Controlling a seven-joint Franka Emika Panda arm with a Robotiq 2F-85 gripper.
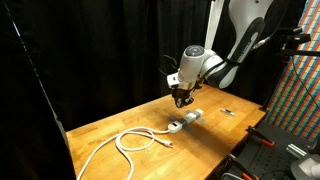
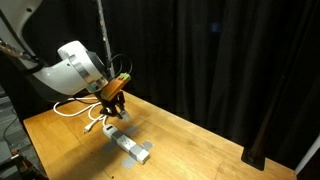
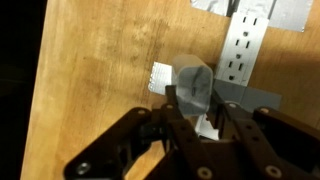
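My gripper is shut on a pale grey, rounded piece, possibly a plug; its far end is hidden. Held above the table, the piece covers part of the view of the board beneath. To its right in the wrist view runs a white power strip with rows of dark socket holes. Exterior view 1 has the gripper over the strip, with a visible gap. From the other side, the gripper hangs above the far end of the strip.
Silver tape lies across the strip and onto the wooden table. A white cord loops over the table's left part. Small light items lie at the right. Dark curtains stand behind.
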